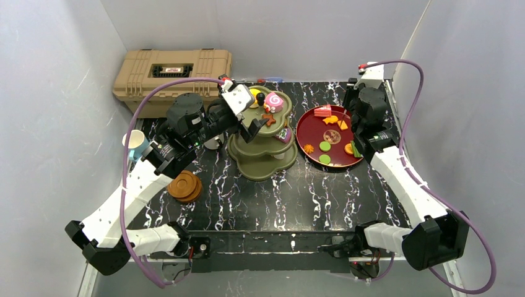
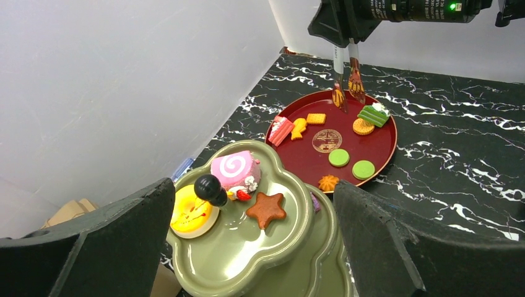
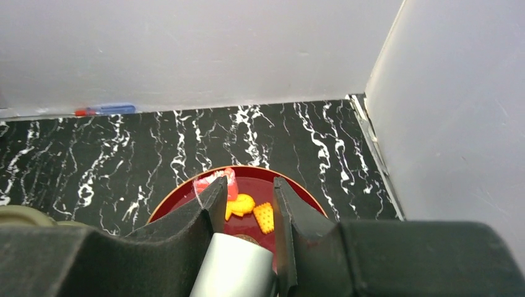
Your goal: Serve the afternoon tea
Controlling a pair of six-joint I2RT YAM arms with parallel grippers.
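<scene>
My right gripper is shut on a white-handled pair of tongs (image 2: 356,83). Their shiny tips point down over the far side of the round red tray (image 2: 297,106) and stand slightly apart, with no sweet visible between them. On that tray lie a pink cake slice (image 1: 322,111), small yellow biscuits (image 2: 316,119), a green cake slice (image 2: 373,116), a round biscuit (image 2: 363,127), green discs (image 2: 338,157) and an orange flower-shaped sweet (image 1: 309,148). Open and empty, my left gripper (image 1: 252,128) hovers by the green tiered stand (image 1: 256,168). Its top tier bears a pink roll cake (image 2: 236,171), a yellow doughnut (image 2: 193,210) and a brown star (image 2: 267,210).
Behind the left arm sits a tan case (image 1: 173,68). A light blue cup (image 1: 137,146) and stacked brown coasters (image 1: 185,186) are at the left. A screwdriver (image 3: 111,109) lies along the back wall. The front middle of the dark marbled table (image 1: 275,207) is clear.
</scene>
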